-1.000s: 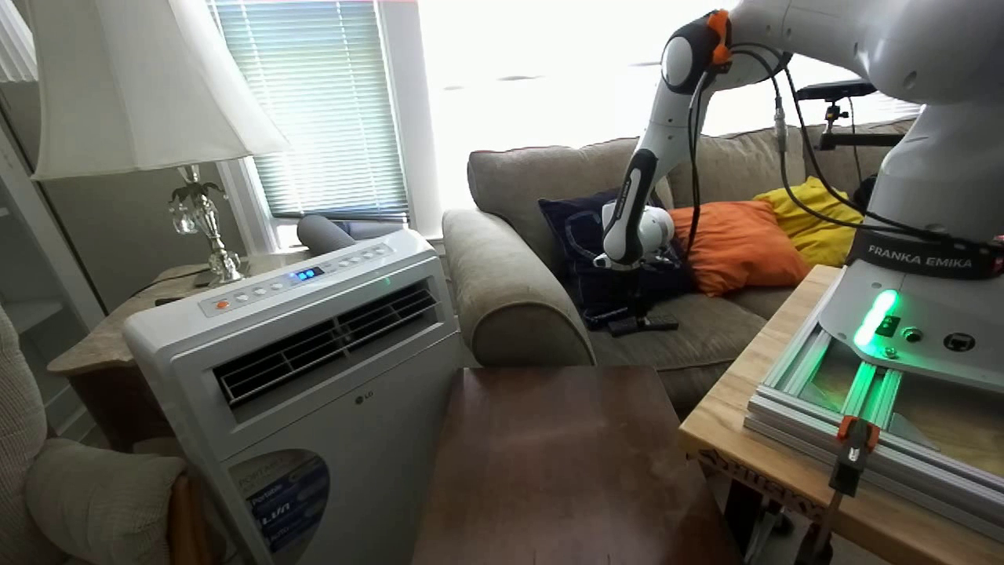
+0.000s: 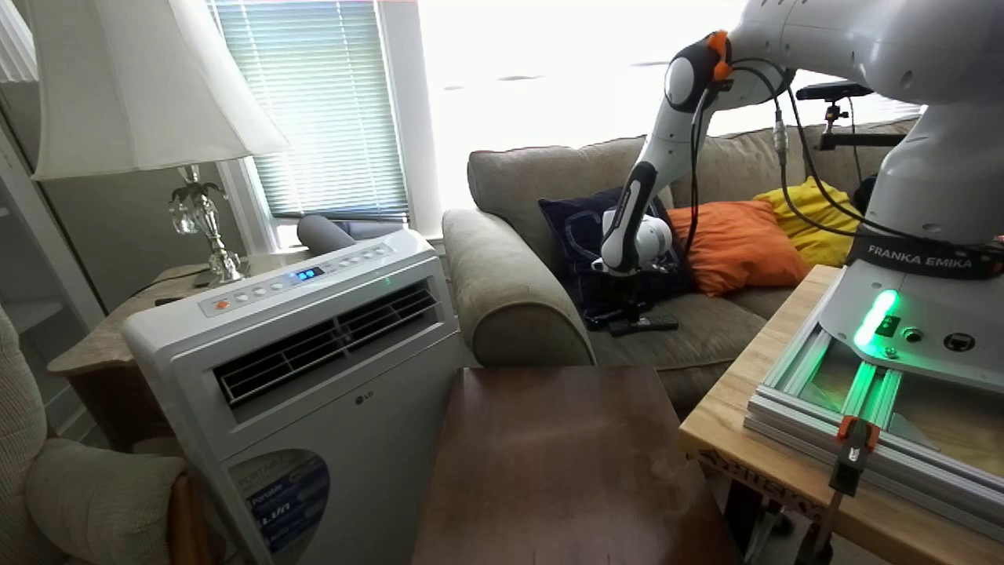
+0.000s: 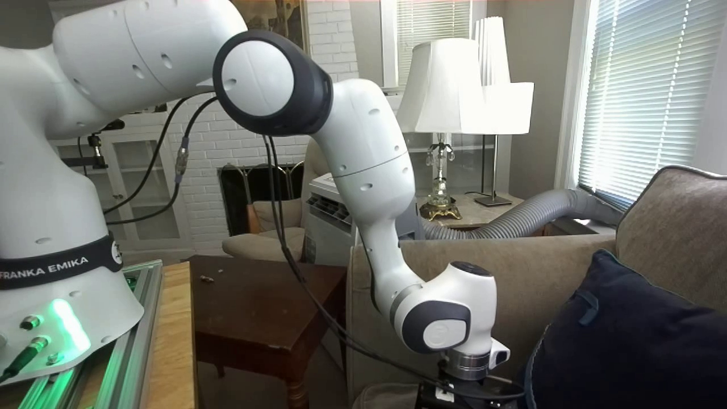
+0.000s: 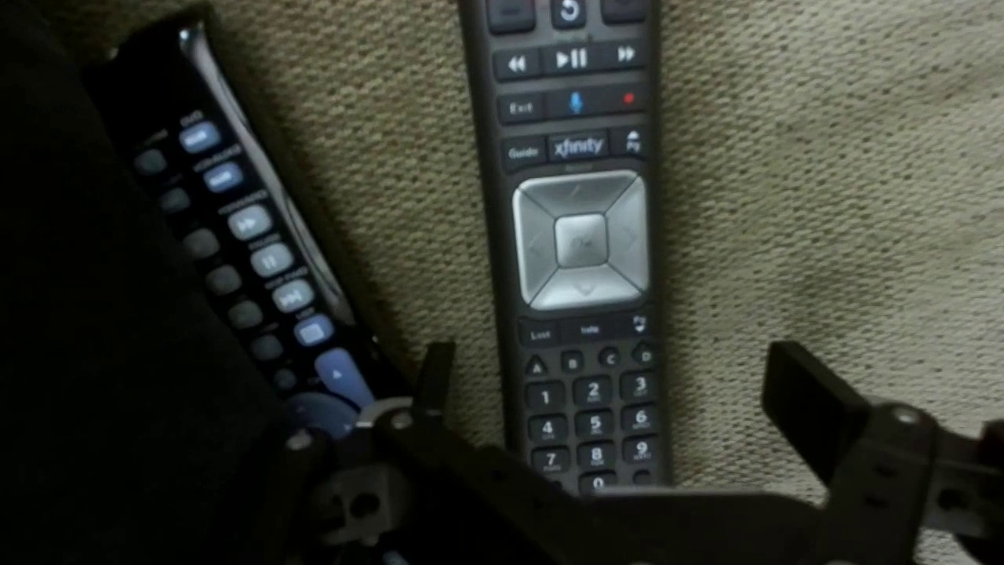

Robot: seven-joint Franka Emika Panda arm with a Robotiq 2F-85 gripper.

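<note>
Down on the sofa seat lies a long dark remote [image 4: 574, 245] with a silver square pad and number keys. Its lower part runs between the two fingers of my gripper, which stands open; cloth shows on both sides of the remote, so the fingers are apart from it. A second, glossy black remote [image 4: 249, 221] with bluish buttons lies slanted to the left, partly hidden by a dark shape and my left finger. In the first exterior view a dark remote [image 2: 645, 326] shows on the seat below my gripper. The second exterior view cuts off the fingertips.
A navy pillow [image 3: 630, 334] stands close beside my gripper, and an orange pillow [image 2: 729, 245] lies further along the sofa. The sofa's armrest [image 2: 518, 292] rises on the other side. A brown wooden table [image 2: 569, 461] in front is mostly bare.
Compared with one second ago, the arm's elbow and my gripper have shifted slightly, with my gripper a little lower toward the seat. The remote and pillows appear unmoved.
</note>
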